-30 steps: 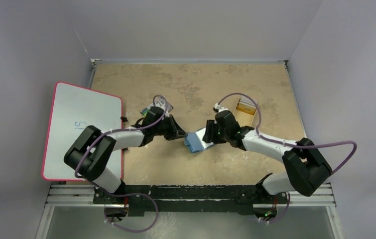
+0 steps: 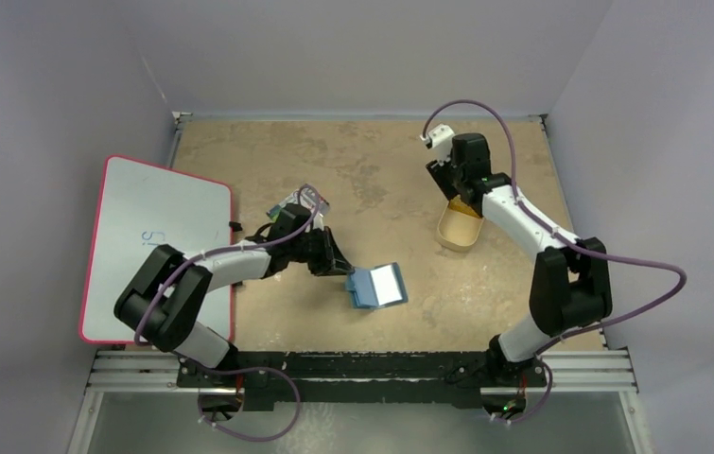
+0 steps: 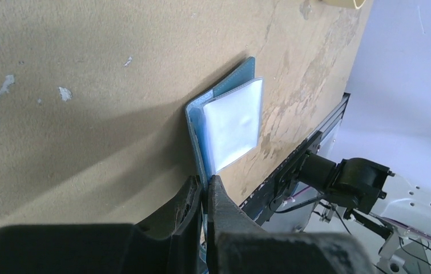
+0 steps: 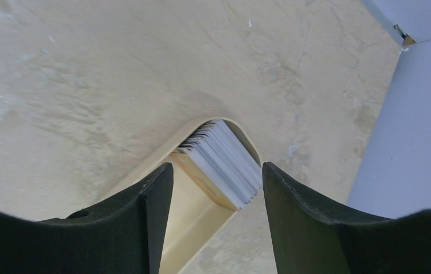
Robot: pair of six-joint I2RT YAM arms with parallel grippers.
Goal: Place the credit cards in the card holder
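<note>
The open blue card holder (image 2: 365, 288), with a white panel (image 3: 237, 123) inside, is over the table at front centre. My left gripper is shut on its thin blue cover, which runs between the fingertips. On the right, a cream bin (image 2: 451, 245) sits on the table, partly covered by the right arm in the top view. White cards (image 4: 224, 161) stand in a row at one end of it. Over these cards my right gripper hangs open, a finger to each side in view and nothing held.
A printed packet (image 2: 318, 201) lies behind the left gripper. A whiteboard (image 2: 156, 251) with a red rim occupies the left side. The table between the two arms is clear, and grey walls bound the back and right.
My right gripper has swung from beside the card holder back and right to above the bin. The holder has shifted slightly toward the front, with the left gripper carrying it.
</note>
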